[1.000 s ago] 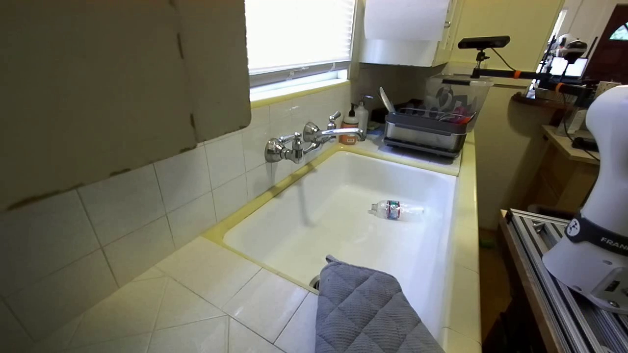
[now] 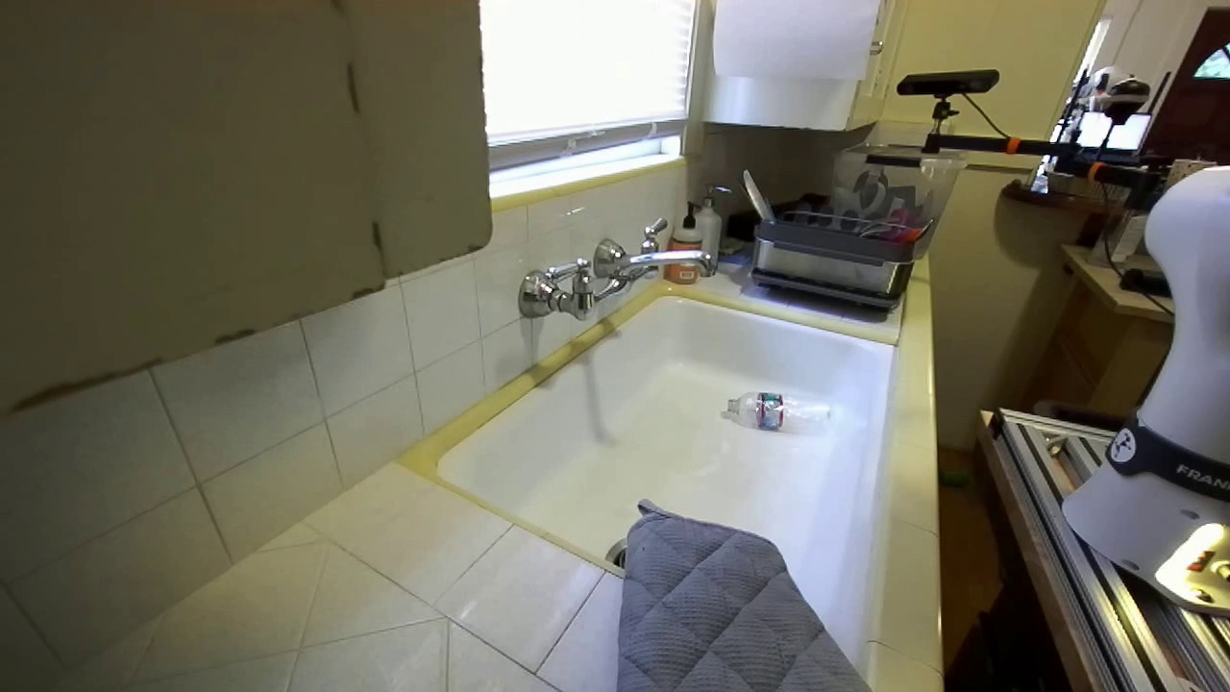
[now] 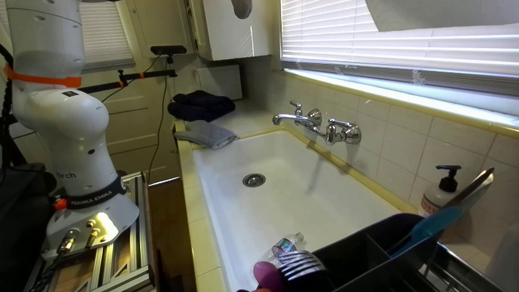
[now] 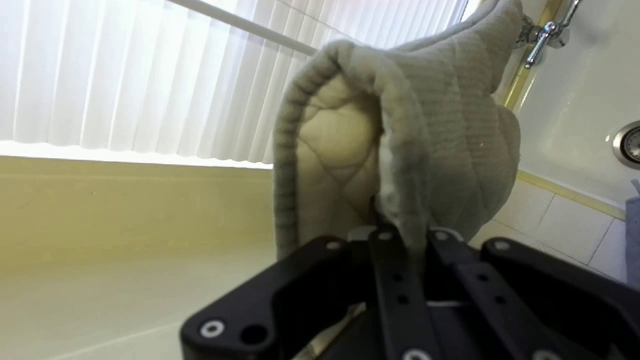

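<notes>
In the wrist view my gripper is shut on the cuff edge of a grey quilted oven mitt point(image 4: 456, 132). The mitt hangs out ahead of the fingers, its cuff opening and pale lining turned toward the camera. Neither outside view shows the gripper, but exterior view 2 shows the tip of this held mitt. Another grey quilted mitt point(image 2: 721, 594) lies on the counter at the sink's near end, its tip reaching over the rim; exterior view 2 has this mitt point(image 3: 209, 134) at the far end.
A clear plastic bottle point(image 2: 770, 411) lies on its side in the white sink point(image 2: 646, 461). The wall faucet point(image 2: 657, 263) juts over the basin. A dish rack point(image 2: 836, 259) stands at the far end. Dark cloth point(image 3: 202, 104) sits on the counter behind the loose mitt.
A yellowish light now glows on the robot's base, which was dark a second ago. The loose mitt and bottle have stayed where they were.
</notes>
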